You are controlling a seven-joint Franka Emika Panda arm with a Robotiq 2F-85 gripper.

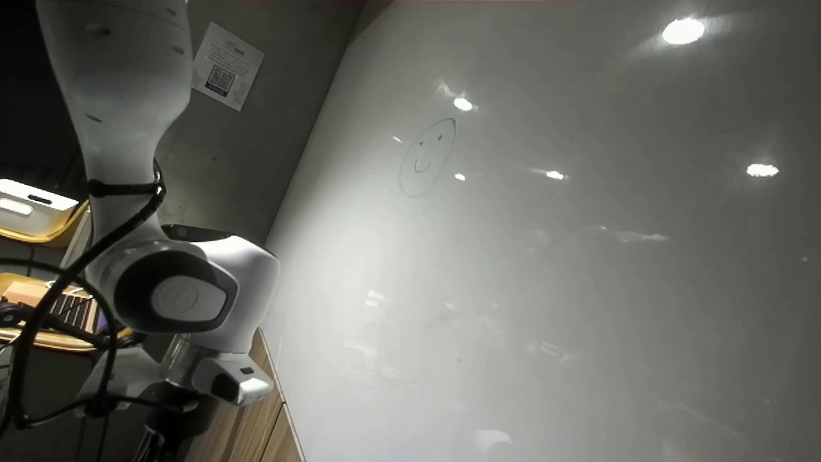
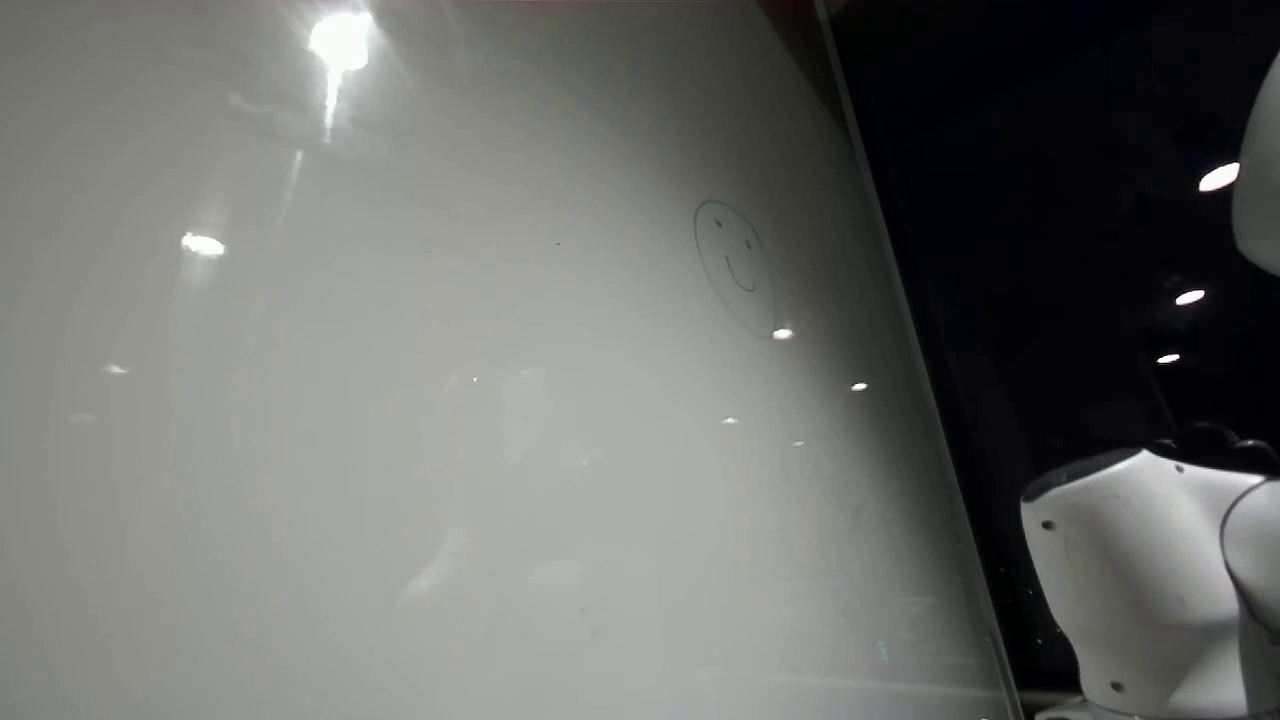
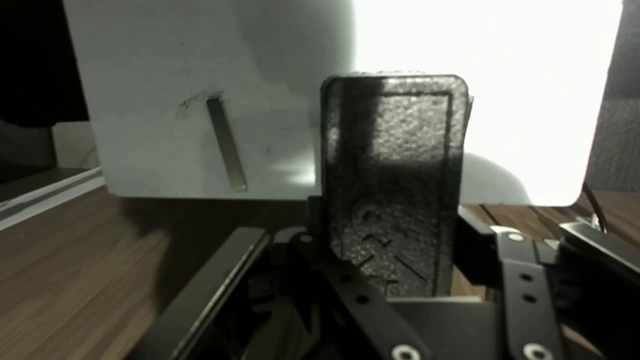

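Note:
In the wrist view my gripper is shut on a dark block (image 3: 396, 132). It is textured, with rounded corners and raised markings, and looks like a board eraser. Its far end sticks out past my fingertips. A large whiteboard (image 1: 554, 308) fills much of both exterior views. Drawn on its upper part in thin green line is a smiley face (image 1: 427, 158), which also shows in the second exterior view (image 2: 735, 270). My hand is at the lower left of the first exterior view, away from the drawing; the block cannot be made out there.
A white panel (image 3: 144, 144) with a thin metallic bar (image 3: 228, 147) stands beyond the block, by a wooden surface (image 3: 78, 264). Wooden panelling (image 1: 258, 416) borders the whiteboard. Yellow chairs holding a laptop and a white bin stand behind the arm.

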